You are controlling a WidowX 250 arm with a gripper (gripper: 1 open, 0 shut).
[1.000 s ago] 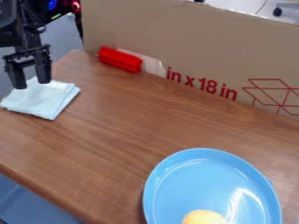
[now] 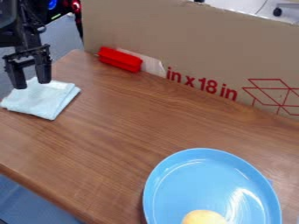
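Note:
My black gripper (image 2: pixel 30 72) hangs at the far left edge, its two fingers apart and pointing down just over a folded pale cloth (image 2: pixel 45 100) on the wooden table. The gripper looks open; whether the fingertips touch the cloth I cannot tell. A blue plate (image 2: pixel 176 188) sits at the bottom right with a round pale yellow object (image 2: pixel 204 218) on it, partly cut off by the frame's edge.
A red rectangular block (image 2: pixel 119 59) lies at the back against a cardboard panel (image 2: pixel 198 39) that runs along the table's rear. The middle of the table (image 2: pixel 140 118) is clear.

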